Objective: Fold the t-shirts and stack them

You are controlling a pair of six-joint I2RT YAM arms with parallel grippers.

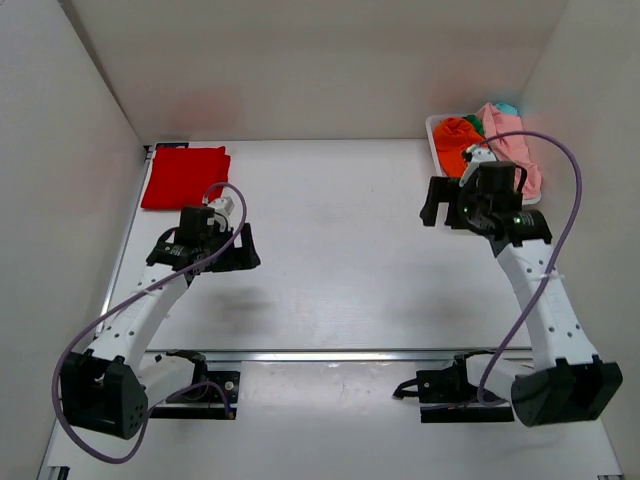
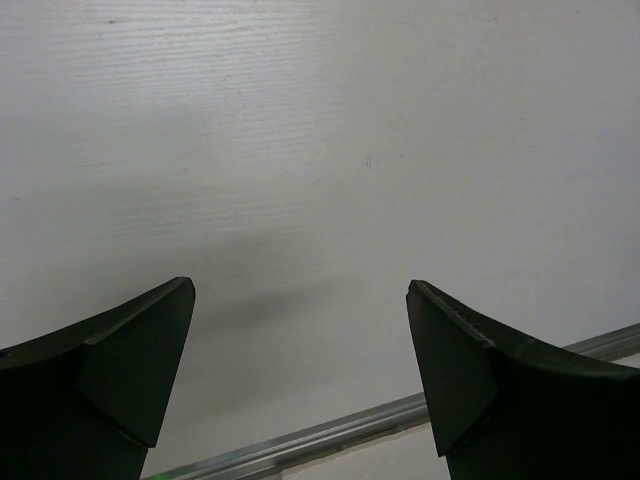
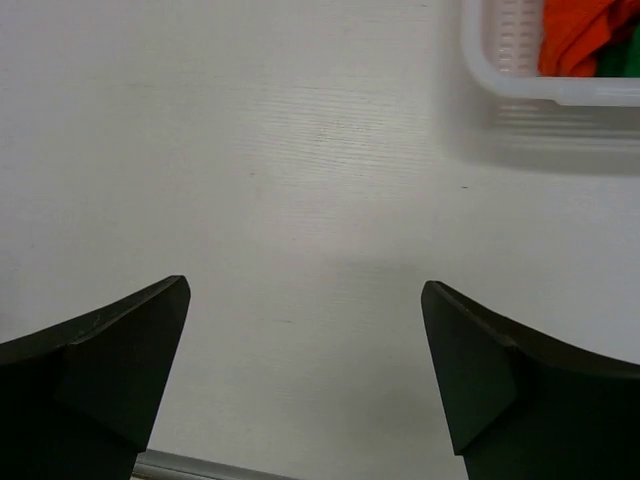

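A folded red t-shirt (image 1: 183,178) lies flat at the table's back left. At the back right, a white basket (image 1: 432,140) (image 3: 480,60) holds loose shirts: orange (image 1: 455,137) (image 3: 575,35), green, pink (image 1: 505,140) and light blue. My left gripper (image 1: 236,250) is open over bare table, in front of the red shirt, nothing between its fingers. My right gripper (image 1: 440,200) is open and empty, over the table just in front of and left of the basket.
The middle of the white table (image 1: 330,250) is clear. Walls stand behind and at both sides. A metal rail (image 1: 330,355) runs along the front edge.
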